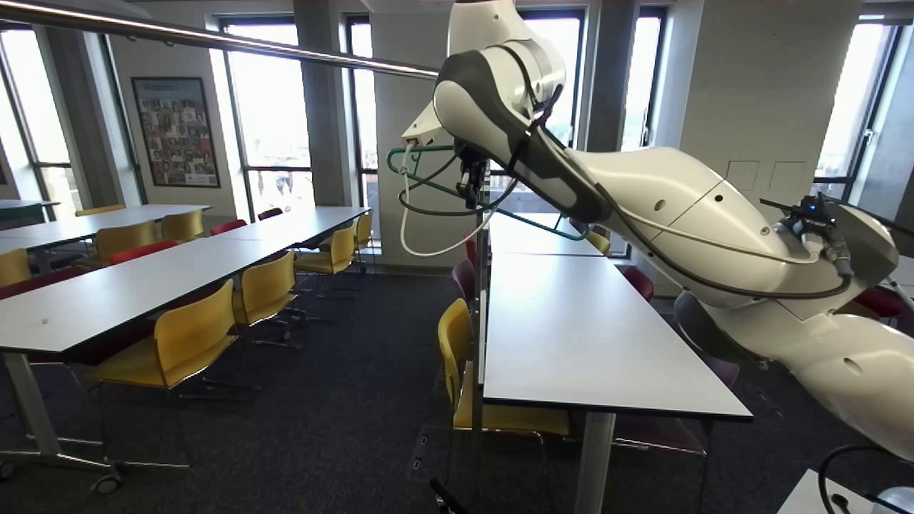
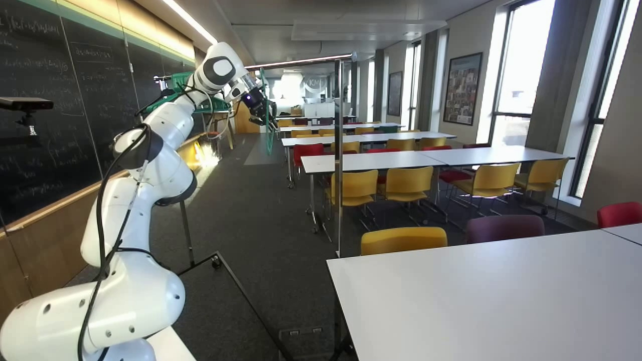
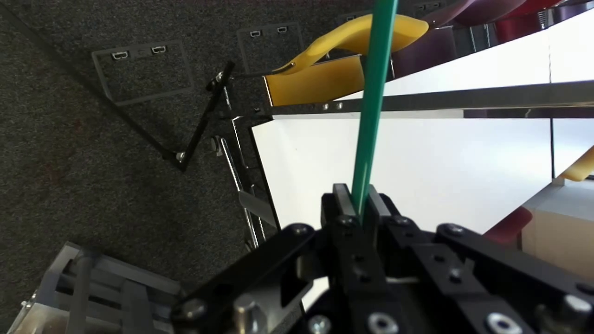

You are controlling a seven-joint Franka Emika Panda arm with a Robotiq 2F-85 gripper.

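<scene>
A green hanger [image 1: 523,215] is held up high; in the wrist view its straight green bar [image 3: 374,92] runs up from between the fingertips. My gripper is shut on that bar. From the side, the gripper [image 2: 269,114] points away from the arm, and the thin hanger [image 2: 268,141] hangs at it. A metal clothes rail [image 1: 257,47] crosses the upper left of exterior view 1, with its far end behind my arm. Exterior view 2 shows the rail's top bar [image 2: 301,62] near the hanger's height; whether they touch, I cannot tell.
The rail's upright post [image 2: 338,180] stands beside a white table [image 1: 591,325]. Yellow chairs [image 1: 196,334] line the tables. Loose cables [image 1: 428,253] loop below my wrist. A blackboard [image 2: 36,120] is on the left. Open floor [image 1: 343,411] lies between the tables.
</scene>
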